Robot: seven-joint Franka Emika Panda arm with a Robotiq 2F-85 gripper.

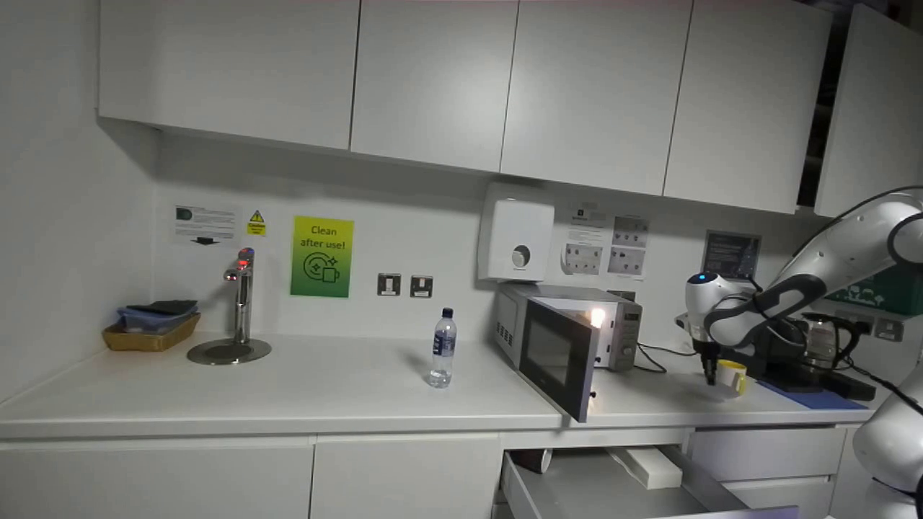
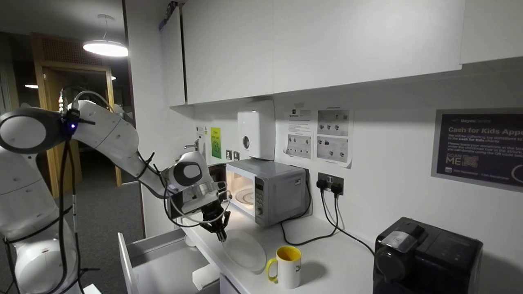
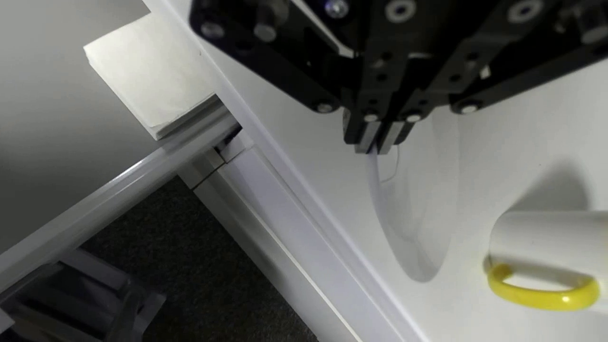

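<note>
A white plate [image 2: 245, 250] hangs from my gripper [image 2: 222, 240], which is shut on its thin rim. In the wrist view, the near edge of the plate [image 3: 419, 245] runs up between the fingertips of my gripper, and the plate looks tilted. A white mug with a yellow inside and handle [image 2: 288, 269] stands upright on the counter, close to the plate. From exterior view 1 my gripper [image 1: 711, 379] is just left of the mug [image 1: 733, 380]. Whether the plate's lower edge touches the counter is hard to tell.
The microwave [image 2: 279, 191] stands with its door [image 1: 558, 356] swung out over the counter. Below, a drawer [image 1: 588, 484] is pulled open with a white block [image 1: 649, 467] in it. A coffee machine [image 2: 426, 259] stands beyond the mug. A bottle [image 1: 443, 347] stands farther left.
</note>
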